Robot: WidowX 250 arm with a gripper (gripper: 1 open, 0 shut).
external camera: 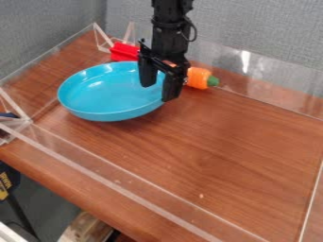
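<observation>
My black gripper (161, 79) hangs above the right half of a blue shallow bowl (94, 93), its two fingers apart, with the bowl's right rim between them. The bowl rests on the left side of the wooden table. An orange carrot (198, 77) with a green end lies behind the bowl to the right, and a red object (123, 51) lies behind the bowl, partly hidden by the gripper.
Clear low walls line the table (214, 170). The right and front of the tabletop are bare. Small items at the left edge are partly cut off.
</observation>
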